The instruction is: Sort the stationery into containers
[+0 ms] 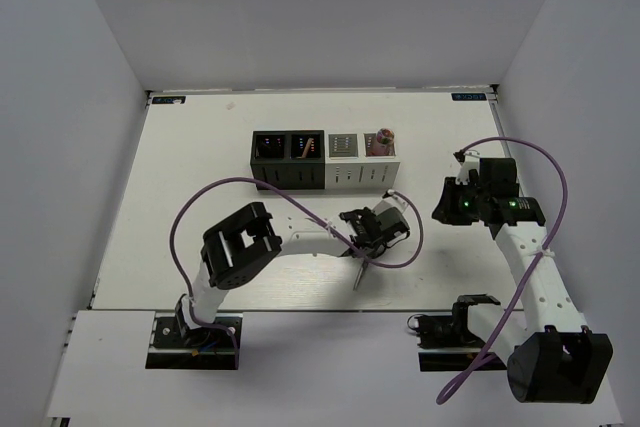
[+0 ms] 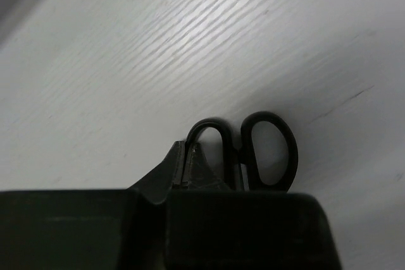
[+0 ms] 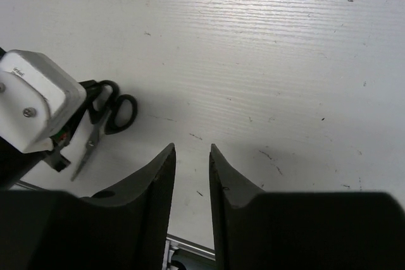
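Observation:
Scissors with black handles (image 2: 294, 153) are held by one finger loop in the left wrist view. My left gripper is shut on that loop, one finger inside it and one outside. In the top view the silver blade (image 1: 359, 276) points toward the table's front edge from under the left hand. The right wrist view shows the same scissors (image 3: 134, 115) at the left. My right gripper stands slightly open over bare table, nothing between its fingers. Behind the left arm are a black container (image 1: 265, 176) and a white container (image 1: 345, 177), side by side.
A thin object lies in the black container's right compartment, and a reddish thing (image 1: 384, 137) is in the white container's right one. The left arm's purple cable (image 1: 230, 182) loops over the table. Bare table surrounds the containers on the left and right.

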